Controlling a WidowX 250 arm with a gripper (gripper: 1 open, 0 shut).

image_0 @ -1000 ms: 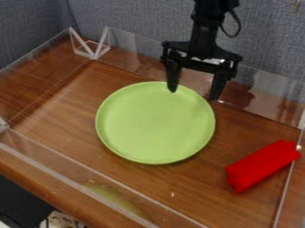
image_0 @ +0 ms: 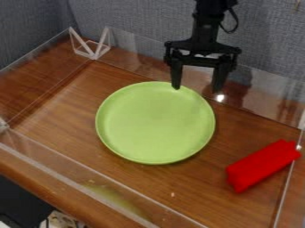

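My black gripper (image_0: 198,75) hangs at the back centre of the wooden table, just behind a large flat green plate (image_0: 154,125). Its two fingers are spread apart with nothing between them. A red oblong block (image_0: 261,166) lies at the right front, apart from the plate.
A small white wire frame (image_0: 91,43) stands at the back left by the grey padded wall. The table (image_0: 66,107) is bare to the left of the plate. Clear edging runs along the table's back and front.
My gripper has moved slightly backward and up in the view, away from the plate. The plate and red block look unchanged.
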